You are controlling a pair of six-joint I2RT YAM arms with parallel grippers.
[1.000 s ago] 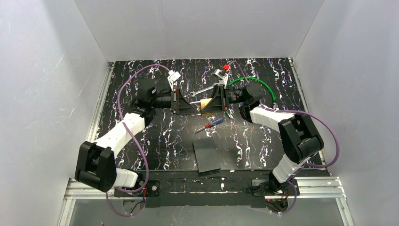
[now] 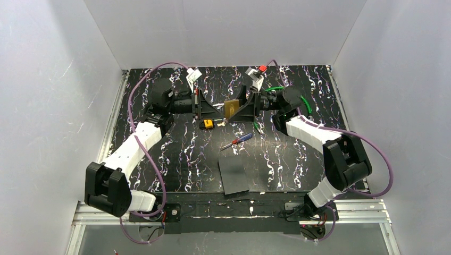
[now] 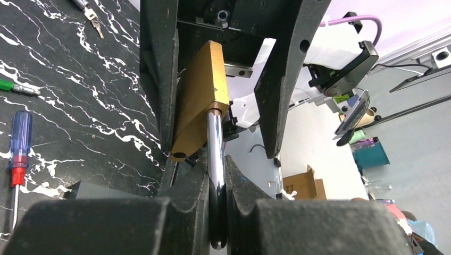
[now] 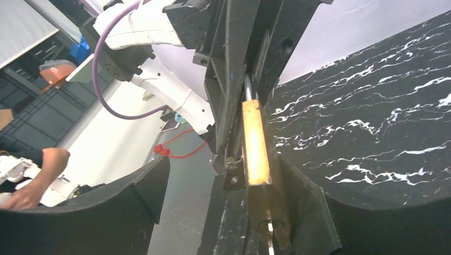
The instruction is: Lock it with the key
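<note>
The brass padlock (image 2: 232, 108) is held in the air between the two arms. My left gripper is shut on its silver shackle (image 3: 215, 143), which runs out from the pads to the lock body. My right gripper stands open around the body. In the right wrist view a wide gap lies left of the padlock (image 4: 256, 149), while the body sits close to the right finger (image 4: 314, 212); whether they touch cannot be told. A key shows in the lock. A small silver, key-like piece (image 3: 95, 24) lies on the table in the left wrist view.
On the marble table lie a blue-and-red screwdriver (image 2: 237, 141), a yellow-and-black tape measure (image 2: 207, 124), a green hose (image 2: 306, 105) and a dark flat plate (image 2: 233, 175). A wrench (image 2: 218, 105) is partly hidden behind the grippers. Free room lies at the front left and right.
My right gripper has opened, its fingers now spread beside the padlock. Both grippers have shifted slightly toward the back, and more of the brass body and the tape measure now show.
</note>
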